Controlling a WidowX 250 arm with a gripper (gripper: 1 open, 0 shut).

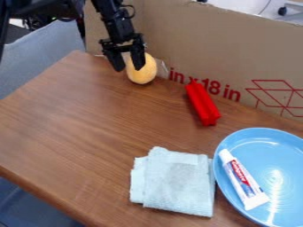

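Note:
My black gripper (126, 58) hangs at the back left of the table, its fingers over the left and upper side of a round yellow object (144, 73) standing near the cardboard. Whether it grips that object I cannot tell. A red oblong item (203, 104) lies to the right. A folded pale cloth (174, 181) lies at the front, beside a blue plate (272, 160) holding a white toothpaste tube (242, 177).
A cardboard wall (219, 44) runs along the back. The wooden table (71, 133) is otherwise clear across its left and middle. Its left edge borders grey fabric (42, 62).

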